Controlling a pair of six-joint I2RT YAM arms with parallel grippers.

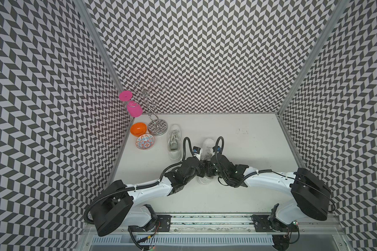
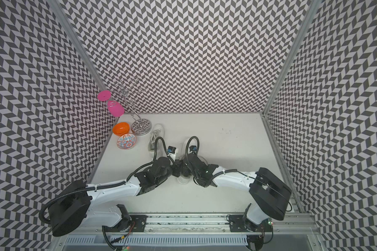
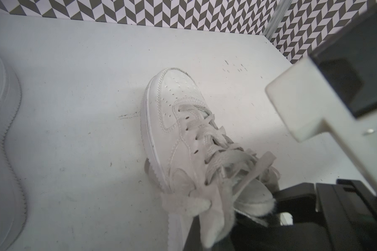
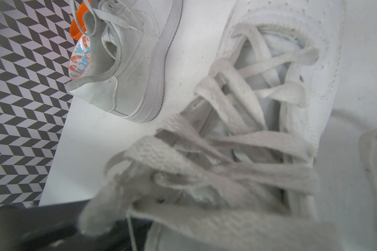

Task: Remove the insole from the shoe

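A white sneaker (image 1: 208, 144) stands mid-table; in the left wrist view its toe (image 3: 176, 87) points away, and its loose laces (image 4: 238, 138) fill the right wrist view. Both grippers meet over its rear half. My left gripper (image 1: 202, 167) is shut at the shoe's collar, its fingers largely behind laces and shoe. My right gripper (image 1: 212, 168) is at the same spot, its fingertips hidden, so its opening cannot be told. No insole is distinguishable.
A second sneaker (image 1: 174, 142) lies to the left, beside an orange bowl (image 1: 138, 128), a patterned bowl (image 1: 145, 141) and a metal stand (image 1: 157, 127) holding pink pieces. The back right of the table is clear.
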